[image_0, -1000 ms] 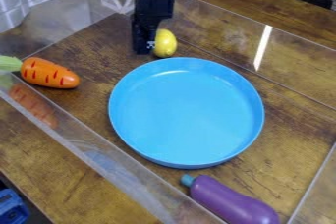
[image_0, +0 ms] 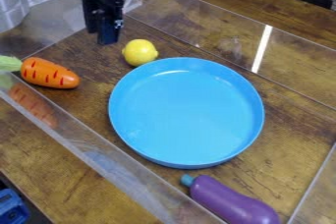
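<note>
My dark gripper (image_0: pixel 105 24) hangs at the top left, above and left of a yellow lemon (image_0: pixel 140 52), apart from it; I cannot tell how wide its fingers stand. A large blue plate (image_0: pixel 187 110) lies in the middle. An orange toy carrot (image_0: pixel 49 73) with a pale green top lies at the left, and a purple toy eggplant (image_0: pixel 231 200) lies at the lower right.
Clear plastic walls line the left and lower edges. A blue object (image_0: pixel 10 208) shows in the lower left corner. Bare wooden surface (image_0: pixel 292 90) lies right of the plate, crossed by a white strip.
My gripper has moved left and up, away from the lemon. The lemon now sits slightly left of and lower than where it was.
</note>
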